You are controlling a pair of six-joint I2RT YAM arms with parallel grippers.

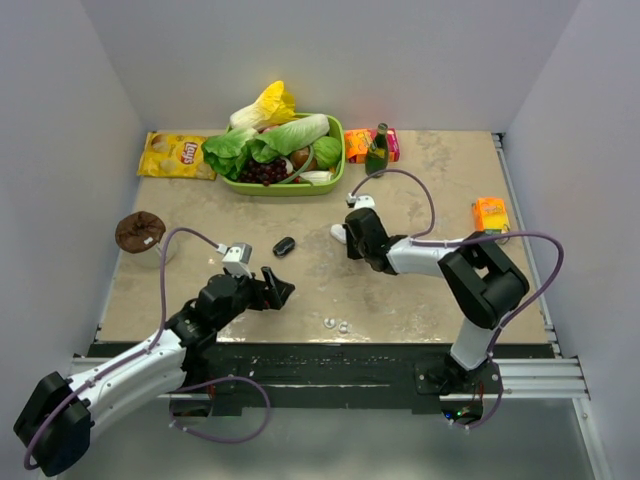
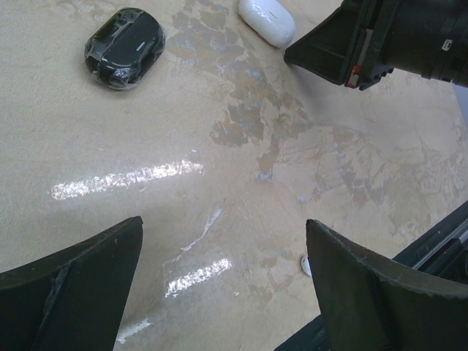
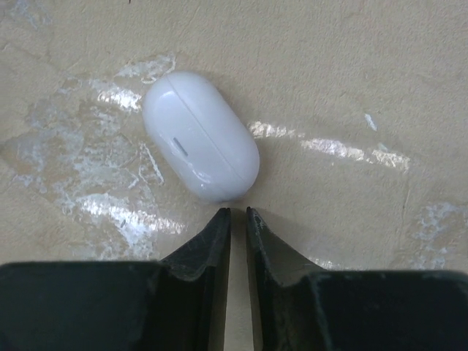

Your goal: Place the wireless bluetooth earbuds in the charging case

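Note:
A closed white charging case (image 3: 201,135) lies on the table, just ahead of my right gripper in the right wrist view. That gripper's fingertips stand a narrow gap apart, with nothing between them and the case beyond their tips. From above, the white case (image 1: 338,232) shows beside the right gripper (image 1: 353,250). Two small white earbuds (image 1: 337,325) lie near the table's front edge. One earbud (image 2: 305,265) is partly hidden behind a finger of my left gripper, which is wide open and empty over the table.
A black case (image 2: 124,47) lies left of the white one. At the back stands a green basket (image 1: 240,188) of vegetables, with a bottle (image 1: 377,150) and snack packs beside it. A brown-topped container (image 1: 141,232) is at left. The front middle is mostly clear.

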